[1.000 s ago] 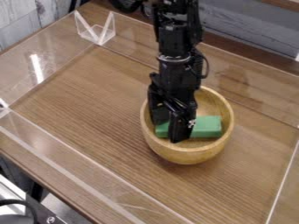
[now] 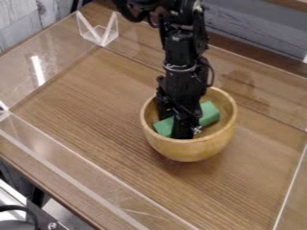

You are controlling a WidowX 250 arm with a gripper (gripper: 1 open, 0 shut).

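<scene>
A tan bowl (image 2: 198,145) sits on the wooden table right of centre, with a green block (image 2: 206,113) inside. My black arm reaches down from the top, and the gripper (image 2: 178,120) is low in the bowl over the green block, which it partly hides. Its fingers are dark and crowded with cables, so I cannot see clearly how they stand or whether they grip the block.
A clear plastic object (image 2: 99,25) stands at the back left. The wooden table (image 2: 78,117) is bare on the left and in front of the bowl. Its edges show at the lower left and back right.
The gripper has turned slightly within the bowl. The green block has turned from lying crosswise to a more slanted position, and the bowl has shifted slightly left.
</scene>
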